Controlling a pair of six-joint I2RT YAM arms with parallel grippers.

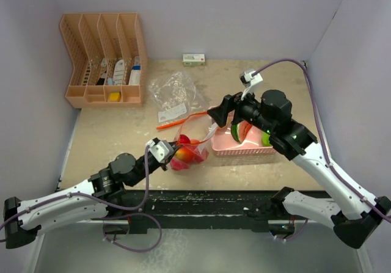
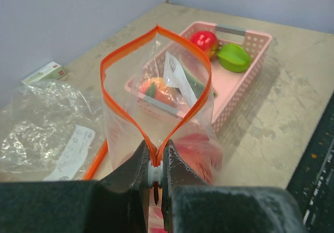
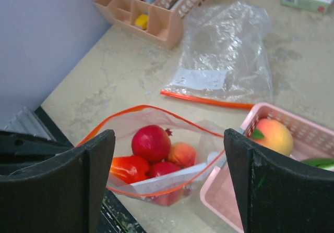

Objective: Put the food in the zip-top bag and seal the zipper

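Note:
The clear zip top bag with an orange rim (image 1: 194, 126) stands near the table's middle, its mouth spread wide. Inside it, in the right wrist view, lie a pomegranate (image 3: 151, 143), a peach (image 3: 182, 154), a red-orange pepper (image 3: 129, 169) and more red fruit. My left gripper is shut on one corner of the bag's rim, where both orange edges meet. At the bag's upper right, my right gripper (image 1: 219, 113) is open, its fingers (image 3: 271, 186) wide apart over the bag's mouth. Whether they touch the rim I cannot tell.
Right of the bag, a pink basket (image 1: 244, 152) holds a peach (image 3: 273, 136), a watermelon slice (image 1: 241, 130) and a green item (image 2: 234, 58). Behind lies another clear bag (image 1: 177, 94). A compartment organizer (image 1: 104, 53) stands back left; the front-left table is bare.

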